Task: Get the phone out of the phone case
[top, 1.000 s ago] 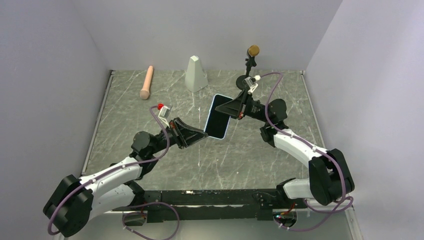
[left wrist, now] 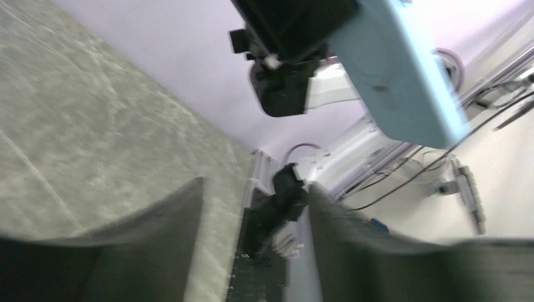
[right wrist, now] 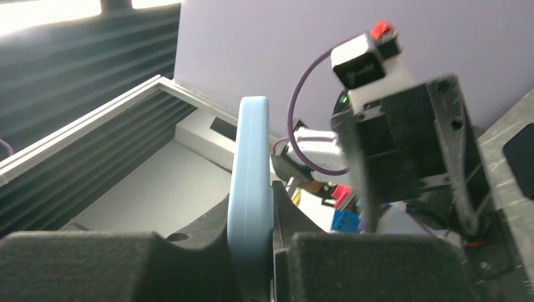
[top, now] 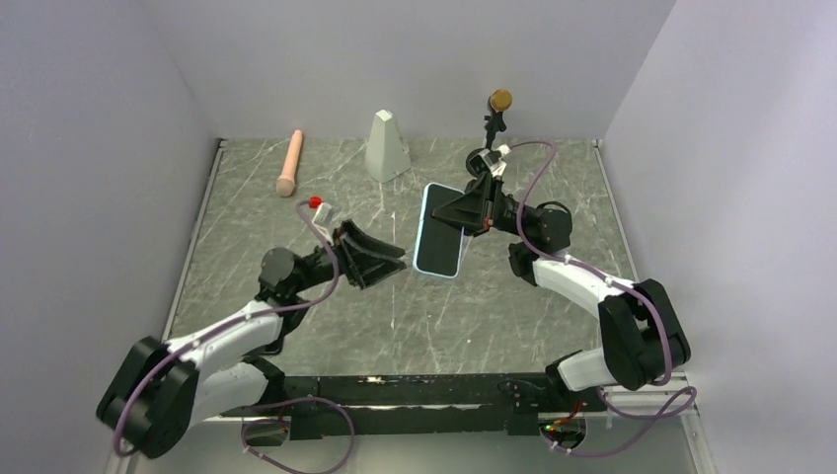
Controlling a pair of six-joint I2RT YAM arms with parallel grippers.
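Note:
My right gripper (top: 468,212) is shut on the phone in its light blue case (top: 437,237), held above the table's middle with the dark screen facing up; in the right wrist view the case's edge (right wrist: 250,163) runs between the fingers. My left gripper (top: 395,261) is just left of the phone's lower corner, its fingers part open with nothing seen between them. In the left wrist view the pale blue case (left wrist: 403,88) is at the upper right, apart from the blurred fingertips.
At the back stand a white tapered block (top: 387,150) and a black stand with a round gold top (top: 500,101). A peach rod (top: 291,160) lies at the back left. The front of the marble table (top: 464,326) is clear except for a flat black object at the left, beneath my left arm.
My left gripper has opened and now stands apart from the phone's corner.

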